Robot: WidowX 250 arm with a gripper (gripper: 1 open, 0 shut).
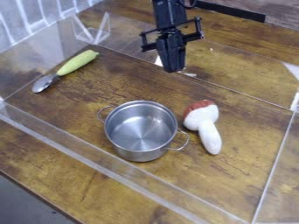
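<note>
My black gripper (174, 63) hangs above the back middle of the wooden table, shut, with nothing seen between its fingers. A steel pot (140, 131) with two handles stands empty at the front middle. Right of it lies a white and red toy mushroom (204, 122). At the left lie a yellow-green corn cob (77, 62) and a metal utensil (45, 83) with a rounded end, close together.
Clear panels (126, 192) run around the work area. The wooden table (93, 157) has free room left of and behind the pot and at the front right.
</note>
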